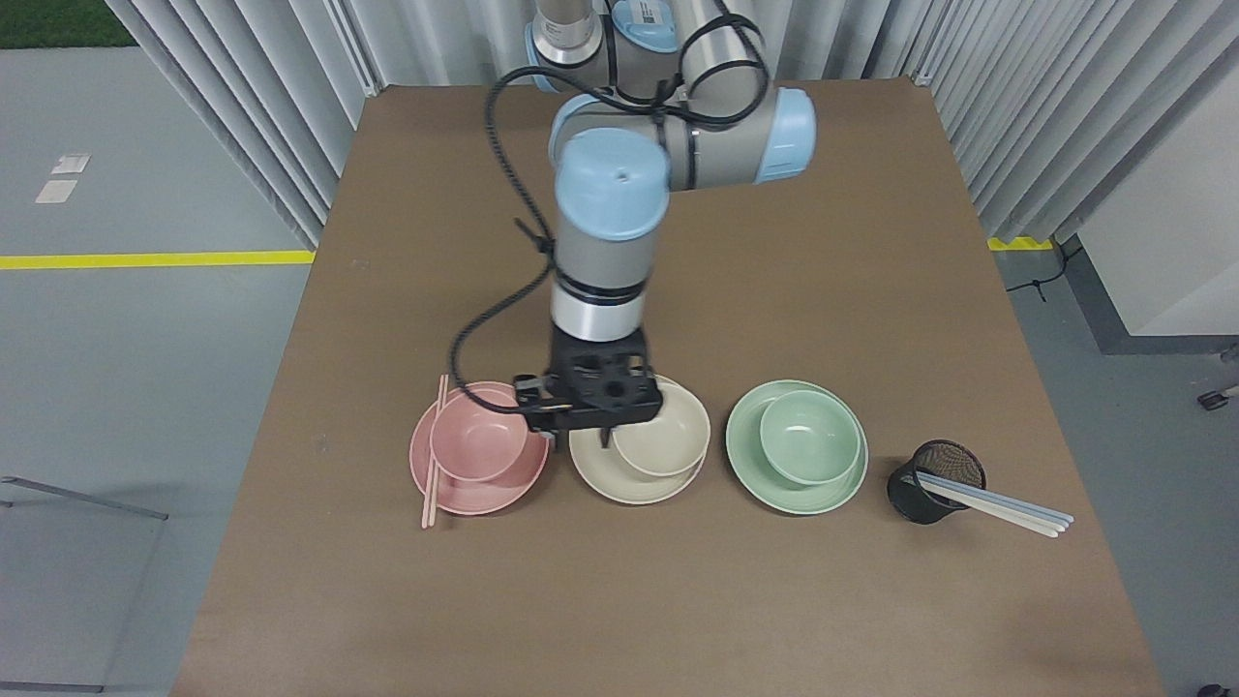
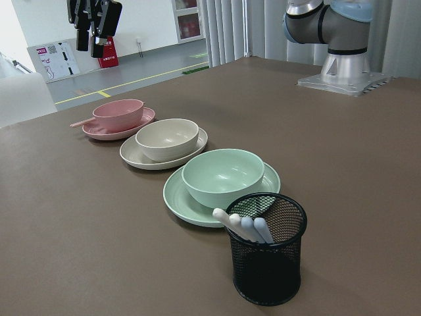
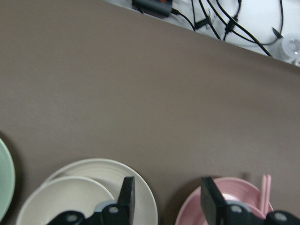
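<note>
The black gripper hangs above the cream and pink place settings, its two fingers apart and open, with nothing seen between them. A pink bowl [image 1: 476,430] sits on a pink saucer [image 1: 511,488], with pink chopsticks [image 1: 429,500] along its left. A cream bowl [image 1: 662,447] rests on a cream plate [image 1: 610,476]. A green bowl [image 1: 809,437] sits on a green plate [image 1: 761,476]. A black mesh holder [image 2: 266,276] at the right holds several pale chopsticks [image 1: 1011,511].
The brown table [image 1: 662,592] is clear in front of and behind the row of dishes. The base of the robot's own arm [image 2: 345,66] stands at the back. Cables [image 3: 239,28] lie beyond the table's edge in the wrist view.
</note>
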